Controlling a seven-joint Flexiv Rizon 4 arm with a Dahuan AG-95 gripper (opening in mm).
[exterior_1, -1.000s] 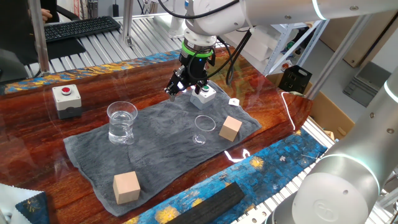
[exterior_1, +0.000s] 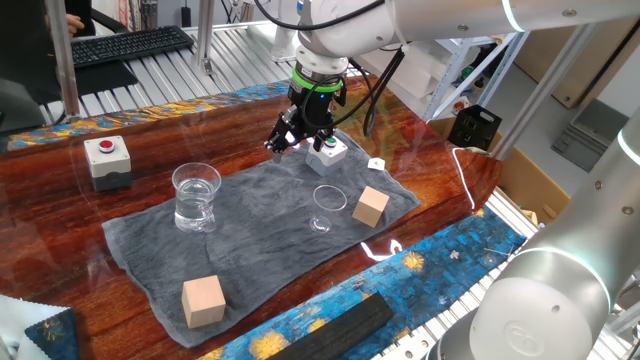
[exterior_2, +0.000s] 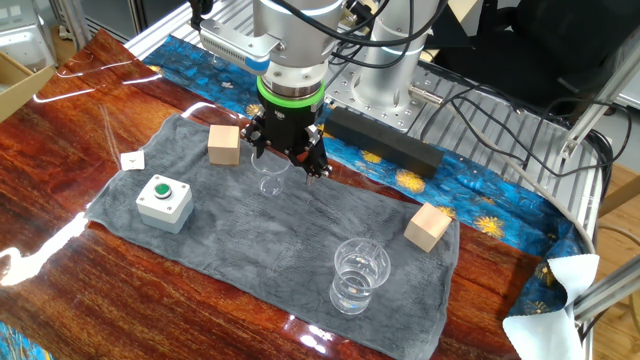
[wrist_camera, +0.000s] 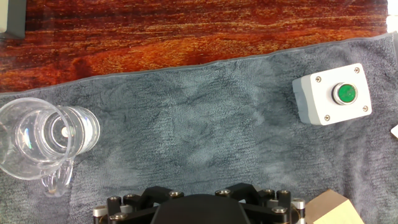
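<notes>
My gripper (exterior_2: 288, 163) hangs above the grey towel with its fingers spread wide and nothing between them. From the wrist view, the gripper shows its two fingers far apart at the bottom edge. A clear jug with a handle (wrist_camera: 69, 134) stands on the towel to the left, apparently with some water in it. Toward the robot's side is a small clear stemmed glass (exterior_1: 321, 222), hard to make out. Two wooden blocks lie on the towel, one near the glass (exterior_1: 370, 206) and one at the towel's far end (exterior_1: 204, 301). A green-button box (wrist_camera: 336, 94) sits at the right.
Off the towel (exterior_1: 270, 240), a red-button box (exterior_1: 108, 160) stands on the glossy wooden table (exterior_1: 60, 215). A small white square (exterior_2: 132, 160) lies near the green button. One long black bar (exterior_2: 385, 142) rests beside the robot's base. Mid-towel is clear.
</notes>
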